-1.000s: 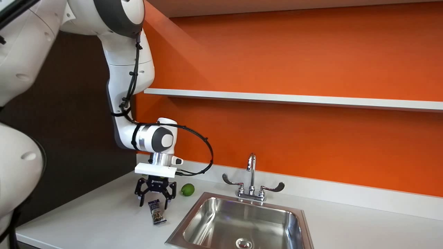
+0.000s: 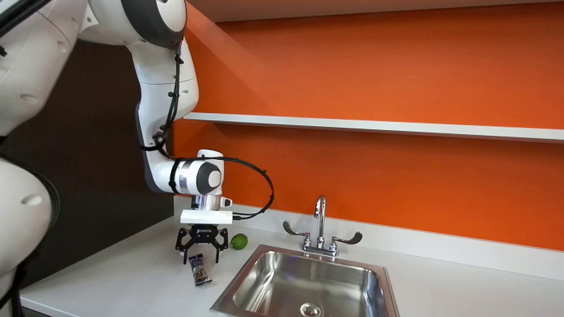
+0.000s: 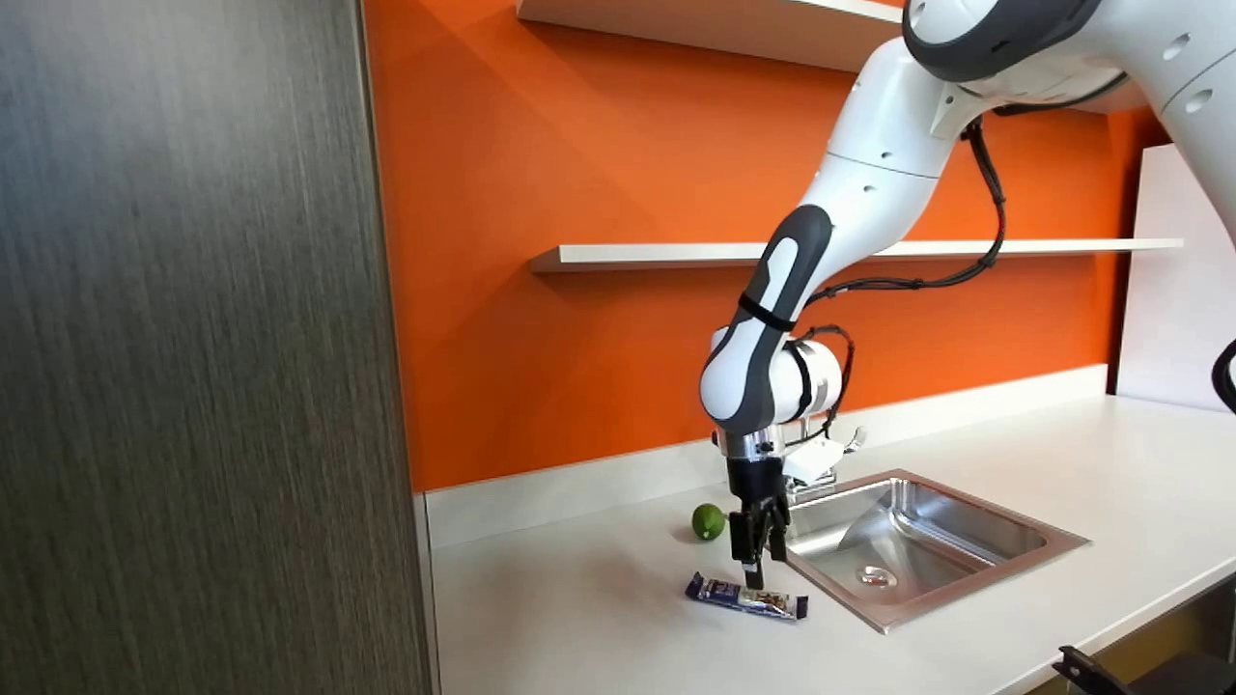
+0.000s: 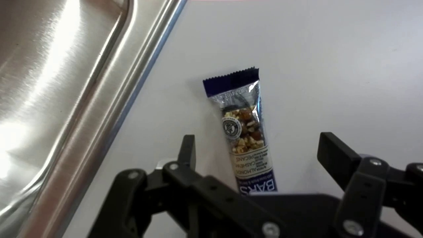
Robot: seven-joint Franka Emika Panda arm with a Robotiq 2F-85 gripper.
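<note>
A wrapped nut bar (image 4: pixel 248 135) with dark blue ends lies flat on the white counter, left of the sink in exterior view 1, where the bar (image 2: pixel 199 270) shows below the fingers. My gripper (image 2: pixel 201 260) is open above it, fingers pointing down. In the wrist view the bar runs lengthwise through the space between the spread fingertips, touching neither; its lower end is hidden behind the gripper body. From exterior view 2, the gripper (image 3: pixel 755 571) appears just over the bar (image 3: pixel 747 597).
A green lime (image 2: pixel 239 241) rests on the counter near the gripper, toward the back wall. The steel sink (image 2: pixel 232 292) with its faucet (image 2: pixel 321 224) stands to the right. A white shelf (image 2: pixel 370 124) crosses the orange wall. Counter left of the bar is clear.
My gripper has shifted slightly right in exterior view 1, and its wrist has turned and levelled a little. The bar and the lime have stayed where they were.
</note>
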